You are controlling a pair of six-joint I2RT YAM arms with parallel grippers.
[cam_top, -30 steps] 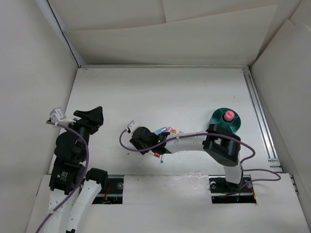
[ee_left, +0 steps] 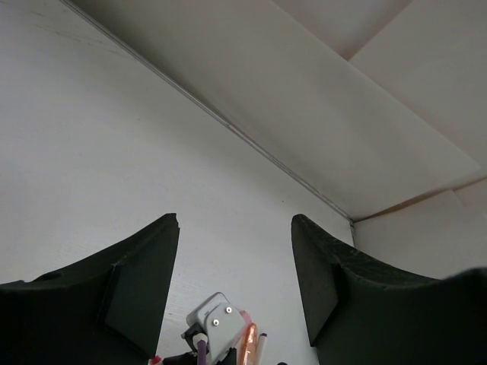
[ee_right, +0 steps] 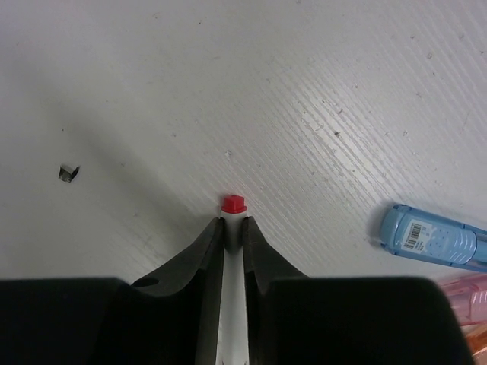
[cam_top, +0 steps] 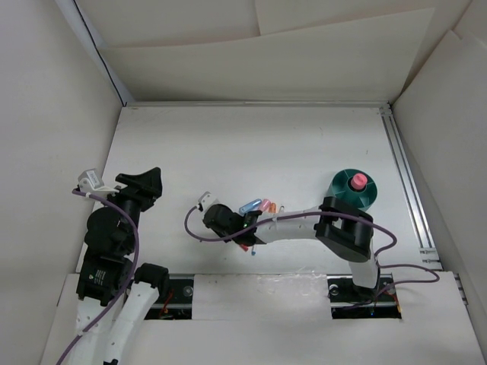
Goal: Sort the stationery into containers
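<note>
My right gripper has its fingertips closed round a white pen with a red tip (ee_right: 233, 204) lying on the table. Beside it lie a blue correction-tape-like item (ee_right: 428, 236), a pink item (ee_right: 468, 296) and an orange one (ee_right: 479, 338). In the top view they are bunched at the middle, partly under the right arm. My left gripper hangs over the left side, open and empty. A green container (cam_top: 339, 194) with a pink piece inside stands on the right.
The back and middle-left of the white table (cam_top: 243, 137) are clear. Walls enclose the sides and back. A small dark scrap (ee_right: 68, 173) lies near the pen.
The right arm has shifted slightly toward the front over the last second, its gripper staying over the items. The left arm has not visibly moved.
</note>
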